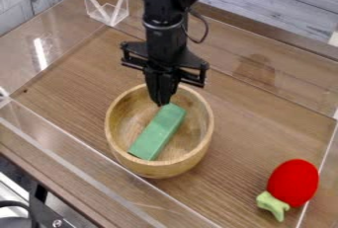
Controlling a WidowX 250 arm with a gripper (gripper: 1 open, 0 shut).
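Note:
A wooden bowl (196, 149) stands on the table with a green rectangular block (157, 133) lying inside it. The black gripper (162, 86) hangs just above the back rim of the bowl, pointing down, shut with nothing visible between its fingers.
A red round object with a green stem (292, 183), like a toy vegetable, lies at the front right of the wooden table. The table is clear to the left and back right of the bowl. A white object stands at the top left edge.

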